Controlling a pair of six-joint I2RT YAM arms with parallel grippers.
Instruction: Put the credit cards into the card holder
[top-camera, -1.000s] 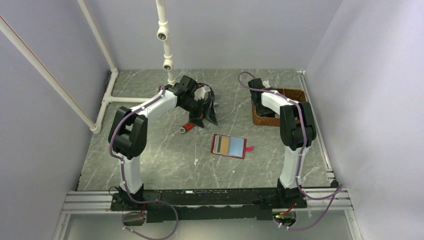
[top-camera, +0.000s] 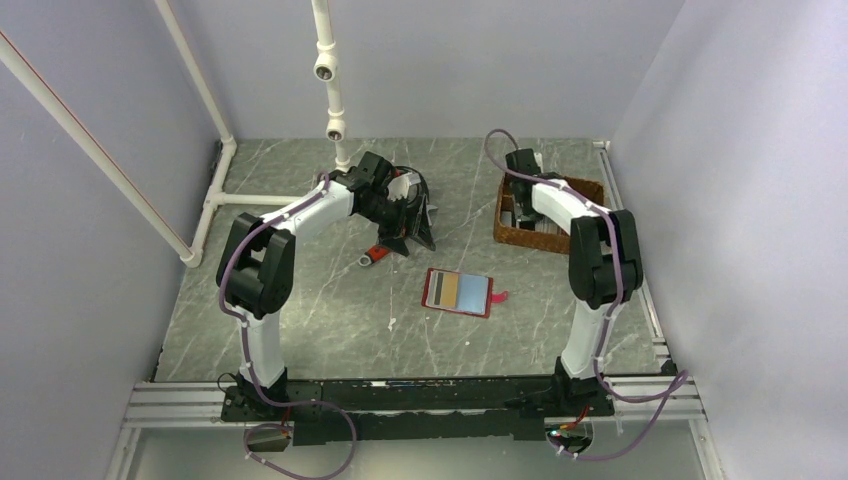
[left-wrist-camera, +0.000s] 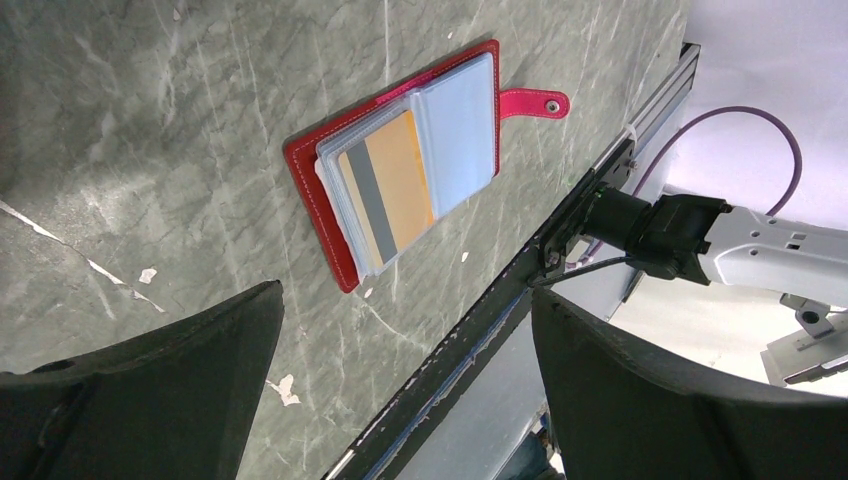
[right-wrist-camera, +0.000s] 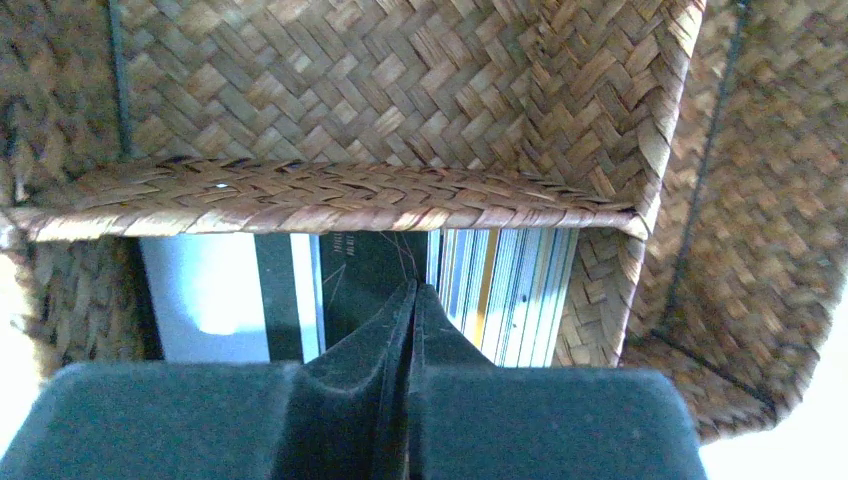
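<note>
In the right wrist view, the black card (right-wrist-camera: 365, 265) leans in a basket compartment, beyond the fingertips of my right gripper. Those fingers are pressed together, with no card between them. Right of the black card stands a row of card edges (right-wrist-camera: 500, 290); a light card with a dark stripe (right-wrist-camera: 215, 290) leans on its left. The red card holder (top-camera: 456, 292) lies open on the table, with a tan card (left-wrist-camera: 392, 180) in its left sleeve and a pale blue right side (left-wrist-camera: 457, 135). My left gripper is open and empty, near the holder.
The woven basket (top-camera: 532, 239) is divided by a wall (right-wrist-camera: 330, 205) that crosses just past my right fingertips. A red-handled object (top-camera: 374, 255) lies below the left gripper. Bare table (top-camera: 330, 310) surrounds the holder.
The right gripper has gone from open around the card edges to shut. Its fingers closed at the cards in the basket compartment but caught none of them. The basket has shifted slightly left. The left arm has stayed put.
</note>
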